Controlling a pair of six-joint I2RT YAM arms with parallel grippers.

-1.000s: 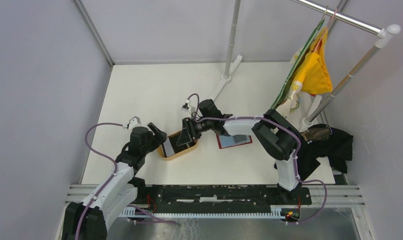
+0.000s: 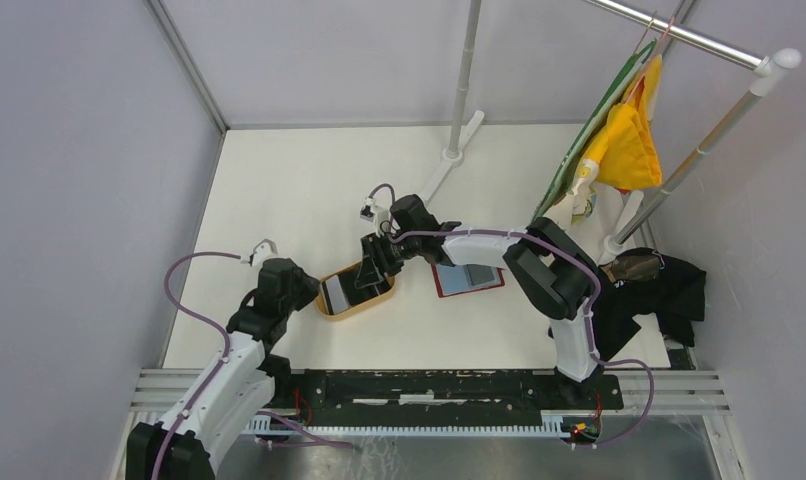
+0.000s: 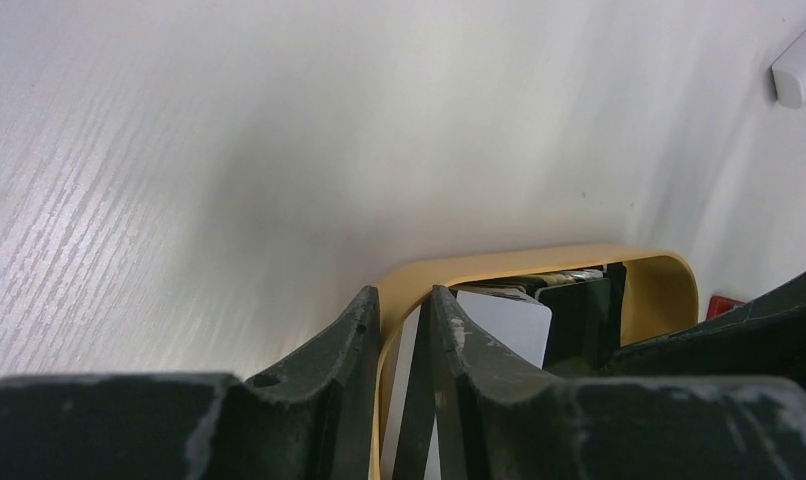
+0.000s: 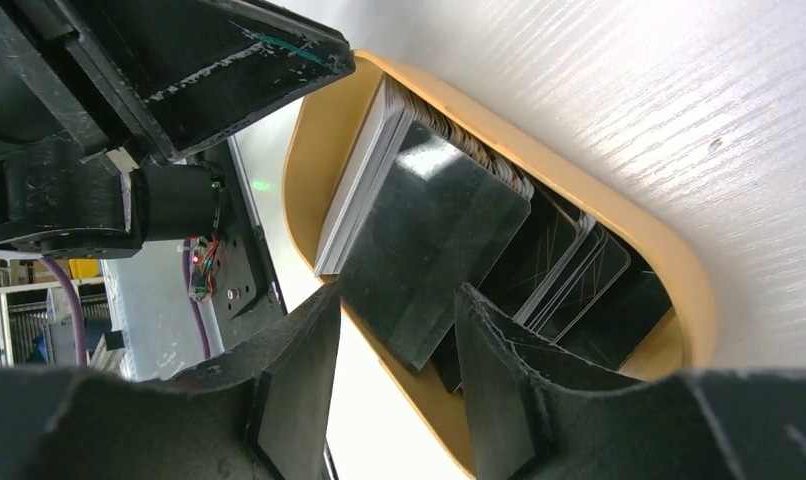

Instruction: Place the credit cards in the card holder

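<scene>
A tan oval tray [image 2: 341, 314] holds the cards, packed in rows. In the left wrist view, my left gripper is shut on the tray's end wall, one finger outside and one inside. Over the tray's other part stands my right gripper, its fingers apart. A black card [image 4: 434, 220] leans below and between those fingers, not visibly clasped. White cards [image 4: 364, 185] stand behind it, and more dark cards [image 4: 599, 290] lie toward the far end. Right of the tray lies a flat red-edged blue item [image 2: 451, 281], perhaps the card holder, with a grey piece on it.
A white rack foot [image 2: 441, 180] stands behind the right arm. Yellow and green bags [image 2: 629, 140] hang at the right, above a dark cloth heap [image 2: 679, 295]. White tabletop [image 2: 289, 180] is clear behind the tray and in front of it.
The left gripper's spread fingers have come down to the tray's left end and closed on its wall. My right gripper has shifted only slightly over the tray.
</scene>
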